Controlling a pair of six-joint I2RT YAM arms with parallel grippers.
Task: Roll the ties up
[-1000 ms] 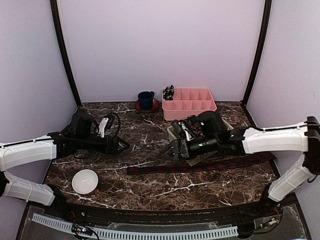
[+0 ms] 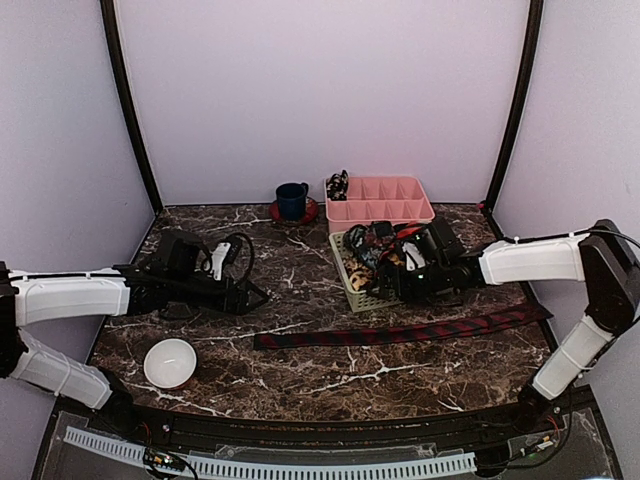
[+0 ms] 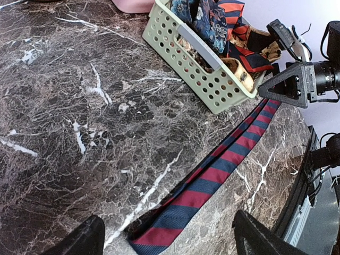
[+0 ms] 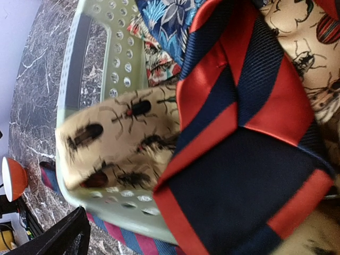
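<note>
A long striped dark-red and navy tie (image 2: 400, 335) lies stretched across the table; its near end (image 3: 164, 226) rests flat in the left wrist view. Apart from it, to the left, my left gripper (image 2: 258, 298) holds nothing between its spread fingers. Over the right side of the pale green basket (image 2: 354, 297) is my right gripper (image 2: 405, 290), whose fingers stand apart in the left wrist view. In the right wrist view, a red-and-navy striped tie (image 4: 212, 95) and a beige beetle-print tie (image 4: 119, 130) lie in the basket, with a blue floral tie (image 4: 167, 21) behind.
The pink divided box (image 2: 380, 210) stands behind the basket, a dark patterned roll (image 2: 338, 186) in its left corner. A blue mug (image 2: 292, 199) sits on a red saucer. Front left holds a white bowl (image 2: 170, 363). Clear table lies between it and the mug.
My right gripper has shifted about around the basket, and the basket has turned, its front corner now further left and back. The left gripper has edged slightly to the right. The stretched tie looks unmoved.
</note>
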